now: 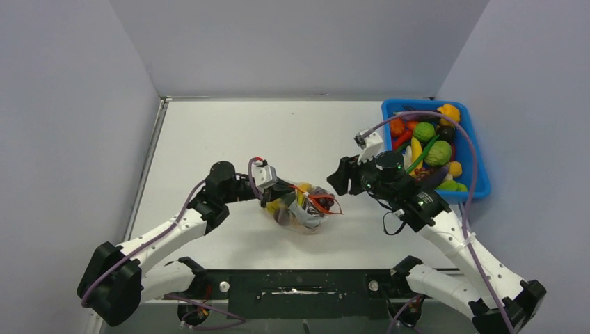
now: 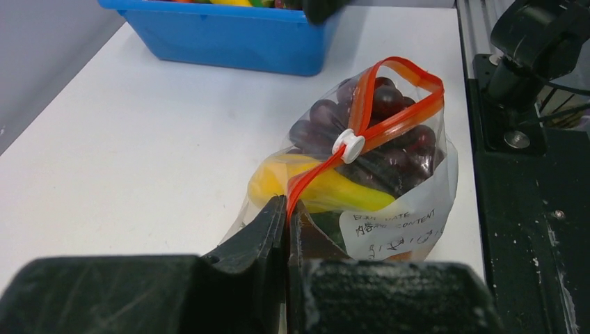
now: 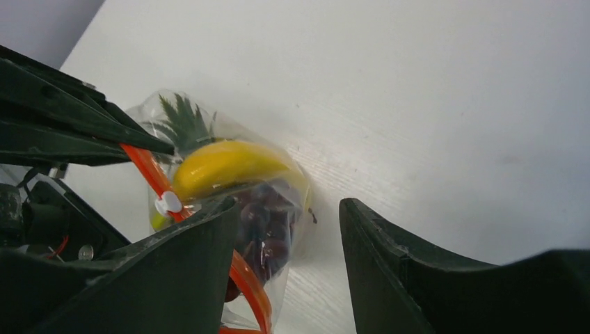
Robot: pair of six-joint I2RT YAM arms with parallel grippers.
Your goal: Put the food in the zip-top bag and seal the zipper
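Observation:
A clear zip top bag (image 1: 300,214) holds a bunch of dark grapes (image 2: 387,103), a yellow food item (image 2: 334,188) and a green leafy piece (image 3: 184,125). Along its mouth runs an orange zipper strip (image 2: 405,122) with a white slider (image 2: 349,146) partway along. On the slider's left side the strip lies closed together; beyond it, the strip spreads into an open loop. My left gripper is shut on the closed end of the strip. To the bag's right, apart from it, my right gripper (image 1: 341,182) stands open and empty.
A blue basket (image 1: 480,182) full of toy vegetables and fruit stands at the back right, behind the right arm. Bare white table (image 1: 243,132) lies behind and in front of the bag.

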